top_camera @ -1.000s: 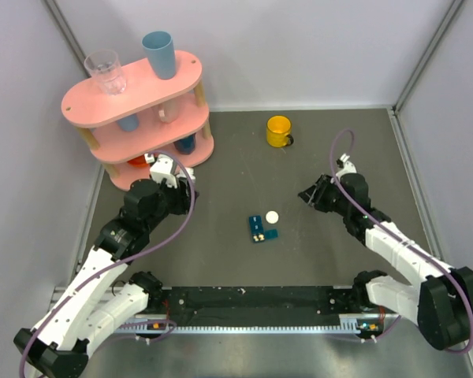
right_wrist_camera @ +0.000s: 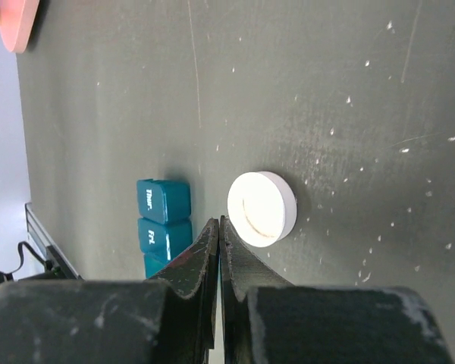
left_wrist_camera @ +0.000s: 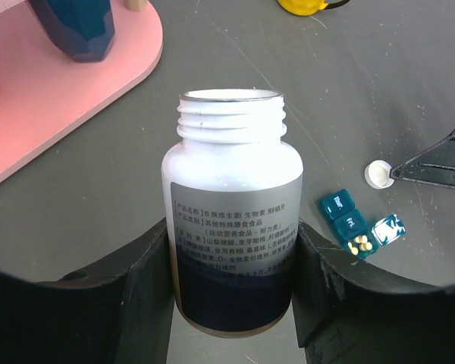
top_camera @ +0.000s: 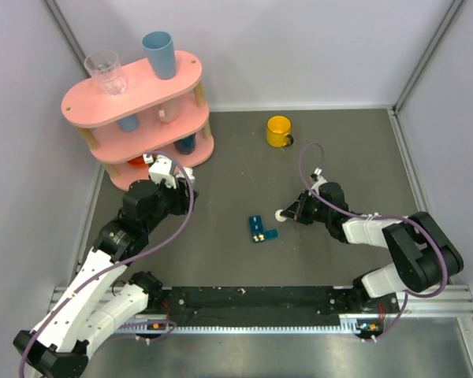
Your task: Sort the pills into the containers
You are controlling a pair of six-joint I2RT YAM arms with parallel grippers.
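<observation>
My left gripper is shut on a white, uncapped pill bottle (left_wrist_camera: 231, 163) with a grey and dark label; it stands upright in the left wrist view. The bottle's inside is hidden. On the table lies a blue pill box (left_wrist_camera: 349, 215), its end lid (left_wrist_camera: 388, 229) flipped open and several pale pills (left_wrist_camera: 361, 243) in that compartment. A round white cap (right_wrist_camera: 262, 208) sits just right of the box. The right gripper is shut, nothing showing between its fingers, its tips at the cap's edge; contact is hard to tell.
A pink shelf (top_camera: 146, 102) with cups stands at the back left, close to the left gripper. Farther back on the table is a yellow mug (top_camera: 278, 131). The grey table (top_camera: 229, 173) is clear between the shelf and the box.
My right gripper has come down and leftward to the cap, and it now looks shut. The cap has shifted slightly to the right. The left arm and the pill box have stayed put.
</observation>
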